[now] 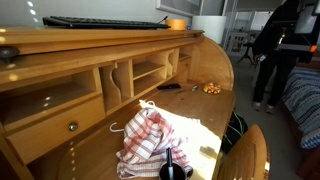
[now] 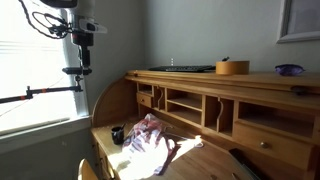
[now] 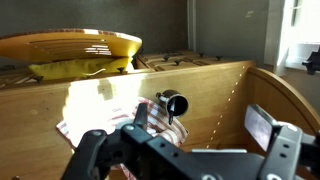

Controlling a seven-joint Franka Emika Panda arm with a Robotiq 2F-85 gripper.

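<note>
A red-and-white checked cloth (image 1: 155, 138) lies crumpled on the wooden desk, and it shows in exterior view 2 (image 2: 148, 145) too. Beside it stands a dark mug (image 1: 176, 173) with something slim and dark upright at its rim. From above, in the wrist view, the mug (image 3: 174, 103) is near the desk's edge with the cloth (image 3: 125, 118) to its left. My gripper is over the desk region, its fingers apart and nothing seen between them. Exterior view 2 has the gripper (image 2: 82, 72) high at the left, well above the desktop.
A wooden hutch (image 2: 220, 110) with drawers and cubbies backs the desk; a black keyboard (image 1: 100, 22) and an orange round object (image 2: 232, 67) rest on top. A wooden chair (image 1: 248, 155) stands at the front. Small colourful items (image 1: 211, 88) sit at the desk's far end.
</note>
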